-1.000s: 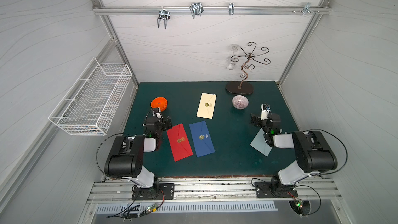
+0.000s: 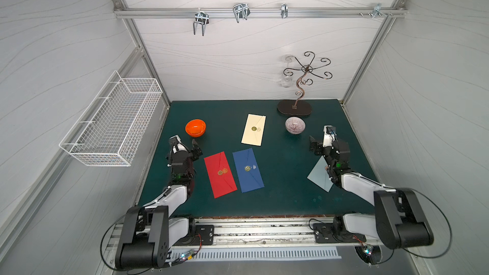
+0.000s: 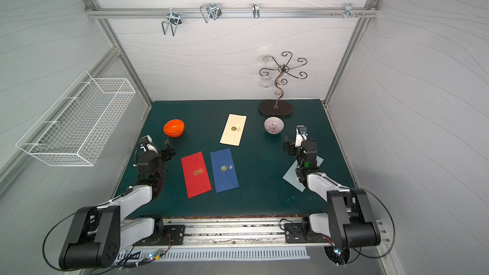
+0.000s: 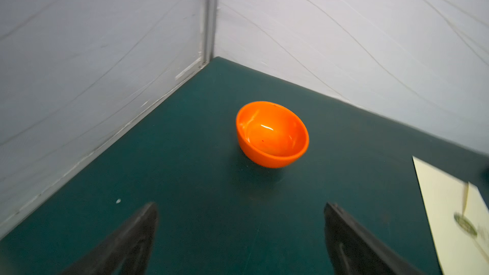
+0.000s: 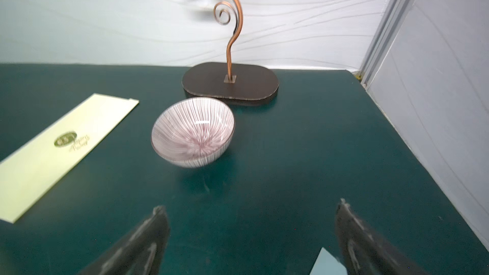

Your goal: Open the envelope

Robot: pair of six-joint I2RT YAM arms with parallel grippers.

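Note:
Flat on the dark green table lie a red envelope (image 2: 220,174), a blue envelope (image 2: 248,170) and a cream envelope (image 2: 253,129), all closed with flaps and seals visible. A light blue envelope (image 2: 319,176) lies at the right, partly hidden beneath the right arm. My left gripper stands open in front of the orange bowl, left of the red envelope, nothing between its fingers. Open and empty too, my right gripper is above the table, in front of the striped bowl and beyond the light blue envelope.
An orange bowl (image 2: 195,127) sits at the back left. Behind the right gripper's reach are a striped bowl (image 2: 295,125) and a metal scroll stand (image 2: 294,107). A white wire basket (image 2: 117,122) hangs on the left wall. Between the blue and light blue envelopes the table is bare.
Both arms have shifted their pose, elbows swinging outward. The left gripper has moved left, away from the red envelope; the right gripper has moved slightly right and back. Envelopes and bowls have stayed put.

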